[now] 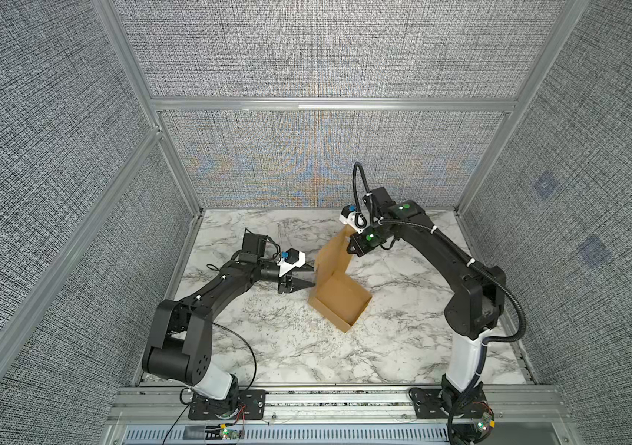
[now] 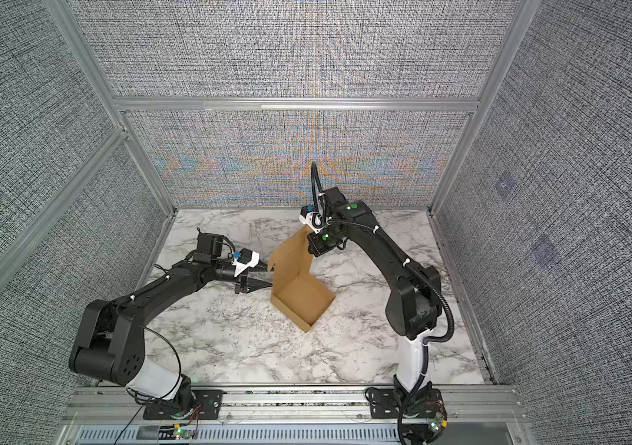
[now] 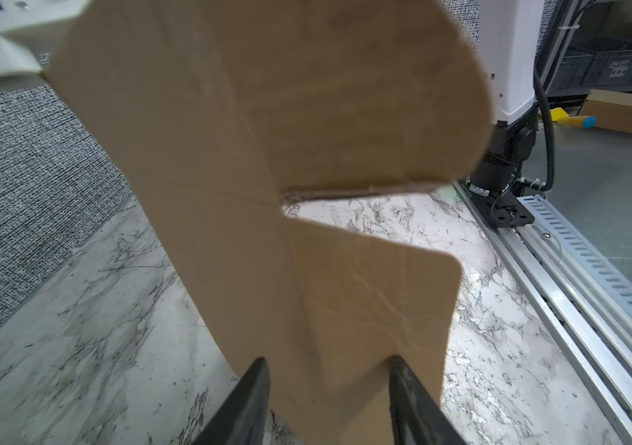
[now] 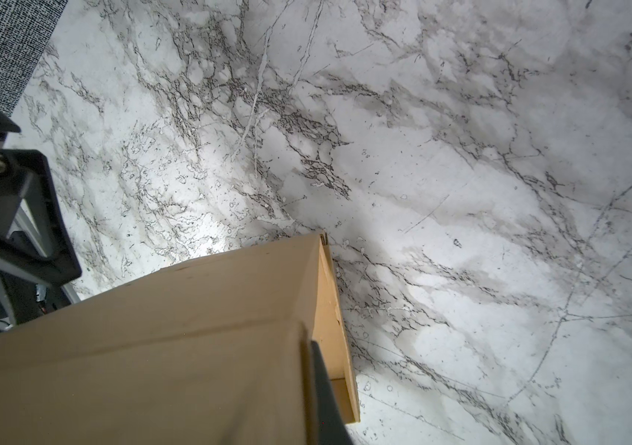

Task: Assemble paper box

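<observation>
A brown cardboard box (image 1: 341,300) sits mid-table with its lid (image 2: 290,250) standing raised along the back left. My left gripper (image 1: 314,278) is open beside the box's left side, its fingertips near the lid and a folded flap (image 3: 367,296), with nothing visibly held. My right gripper is at the lid's far top end, under its wrist housing (image 1: 366,237); its fingertips are mostly hidden behind the cardboard in both top views and the right wrist view, so its fingers cannot be made out.
The marble table (image 1: 419,311) is clear around the box, especially front and right. Textured walls enclose it at the back and sides, and a metal rail (image 1: 316,396) runs along the front edge.
</observation>
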